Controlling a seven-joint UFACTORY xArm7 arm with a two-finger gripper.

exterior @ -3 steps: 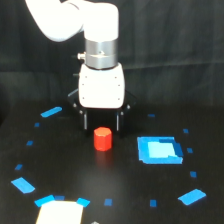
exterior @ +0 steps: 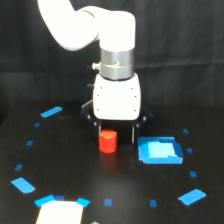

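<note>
A small red block (exterior: 108, 142) stands on the dark table, left of the middle. My gripper (exterior: 117, 138) hangs low over it, its white body (exterior: 117, 98) just above the block. The dark fingers are hard to make out against the black background, but they appear spread apart. The block shows between them, nearer to the left one. Whether a finger touches the block cannot be told.
To the right lies a blue square tray (exterior: 145, 157) with a white piece (exterior: 161, 150) inside. Blue tape strips (exterior: 22, 185) and small blue marks dot the table. A white object (exterior: 60, 212) stands at the front left edge.
My gripper has come down and shifted a little to the right. The red block now appears slightly further right and nearer the camera. The tray has not moved.
</note>
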